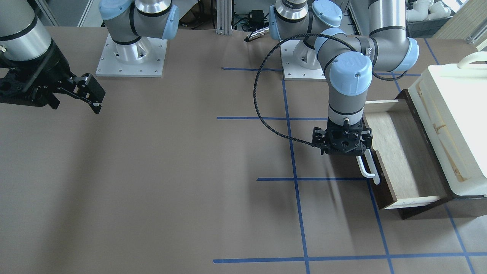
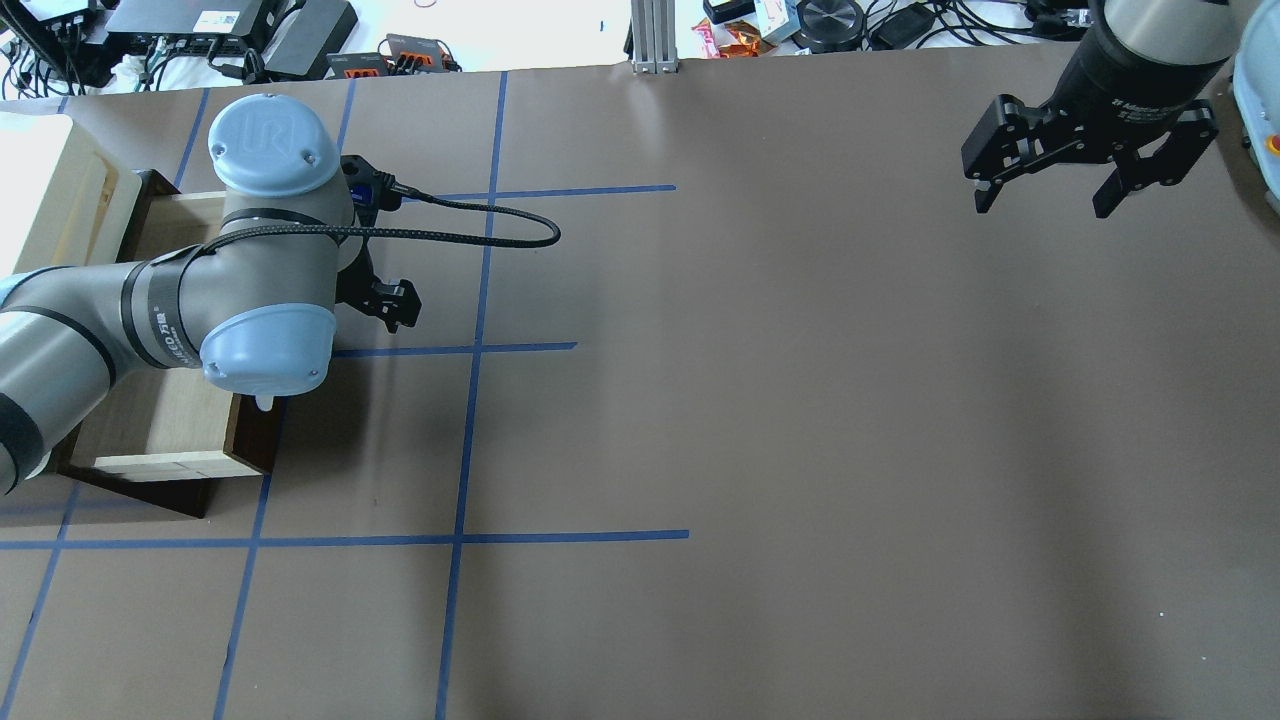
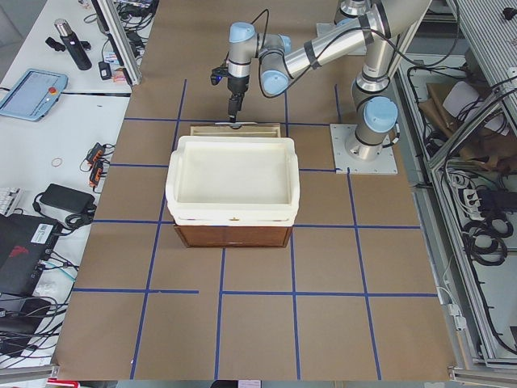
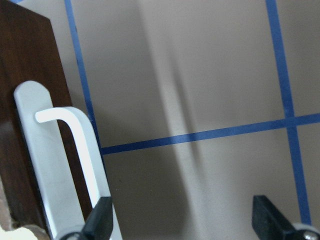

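A wooden box with a drawer pulled out, its pale inside showing, sits at the right in the front view under a white lid. The drawer's white handle is on its dark front. My gripper is over that front at the handle; in the left wrist view its fingertips stand wide apart, the left one over the handle. Whether the handle is held between them I cannot tell from the other views, where the arm hides it; in the wrist view only table surface shows between.
A second black gripper hangs apart on the other side of the table. The taped table surface between is clear. Arm bases and cables line the back edge.
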